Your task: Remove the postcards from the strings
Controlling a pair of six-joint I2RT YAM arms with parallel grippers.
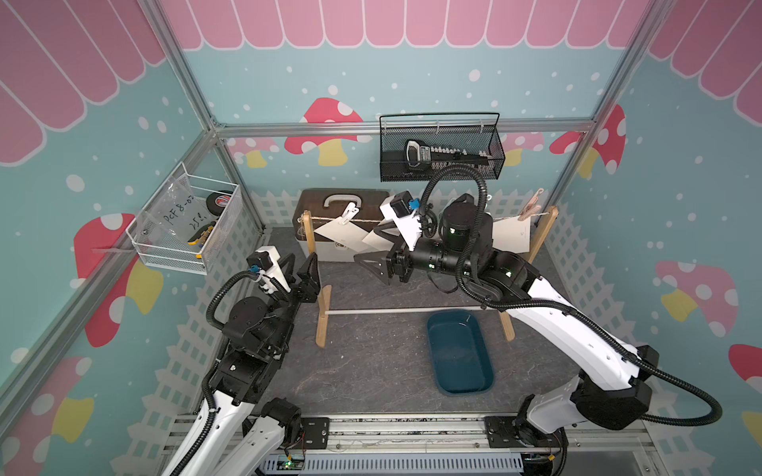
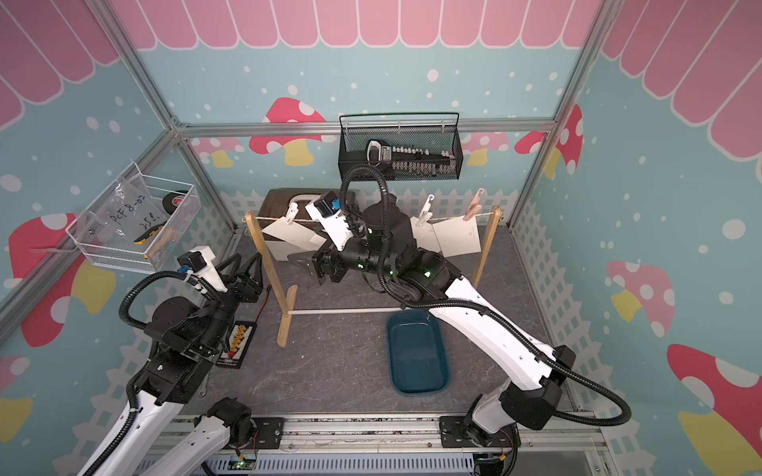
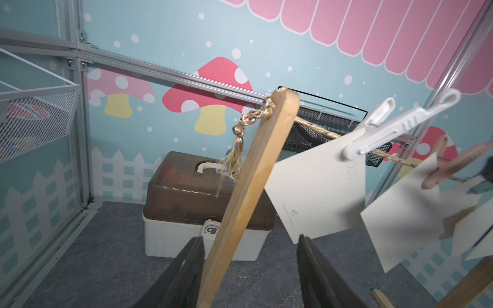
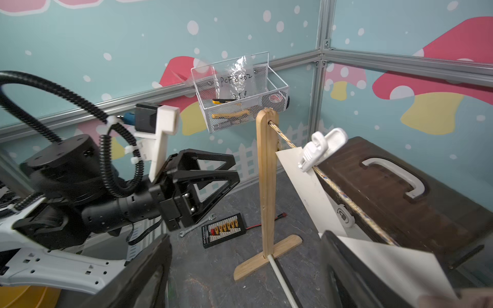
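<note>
Several white postcards hang from a string tied between two wooden posts, each held by a clothespin. The leftmost postcard is held by a white clothespin. Beside it another postcard hangs from a pink clothespin. At the right end a postcard hangs under a pink clothespin. My left gripper is open in front of the left post, nothing between its fingers. My right gripper is open too, in front of the string, with a postcard behind its right finger.
A teal tray lies on the floor at the front right. Behind the string stands a brown-lidded toolbox. A white wire basket hangs at left, a black mesh basket at the back. The front floor is mostly clear.
</note>
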